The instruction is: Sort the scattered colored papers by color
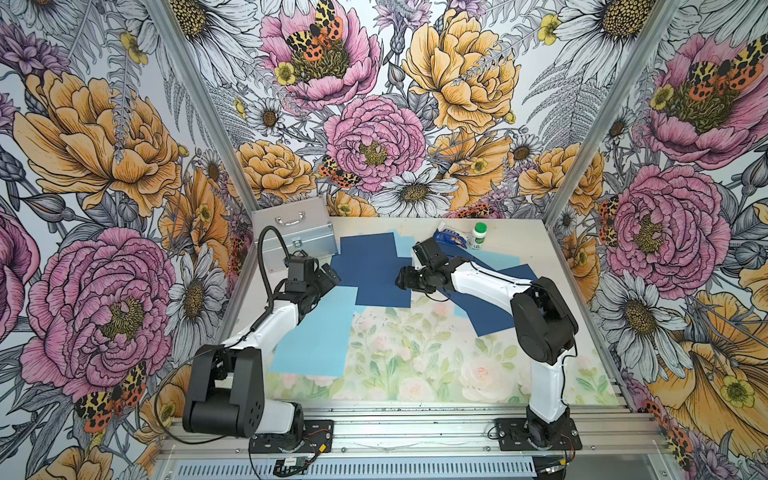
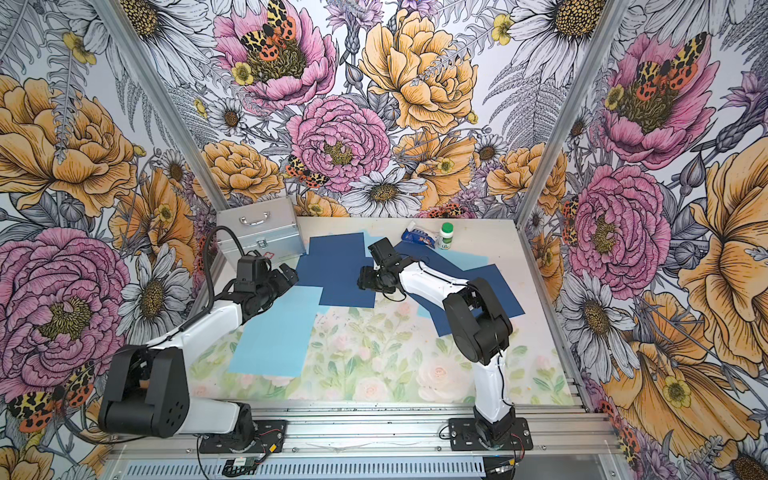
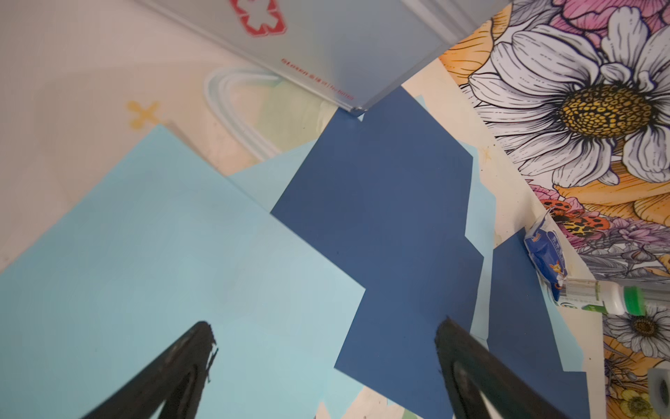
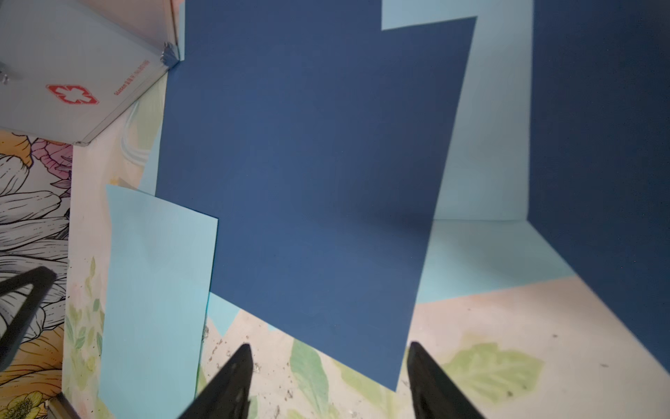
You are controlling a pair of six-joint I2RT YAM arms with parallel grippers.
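Dark blue papers (image 1: 372, 268) overlap in the table's middle, partly over light blue sheets. A large light blue paper (image 1: 316, 340) lies front left, one corner against the dark blue ones. More dark blue paper (image 1: 484, 316) lies on the right, with light blue (image 1: 500, 260) showing beside it. In the left wrist view my left gripper is open above the large light blue paper, nothing between its fingers. My right gripper hovers over the near corner of the middle dark blue paper, its fingers apart and nothing visibly held.
A silver case (image 1: 296, 232) stands at the back left, touching the papers' edge. A blue packet (image 1: 450, 236) and a green-capped bottle (image 1: 479, 234) stand at the back right. The flowered front of the table (image 1: 432, 368) is otherwise clear.
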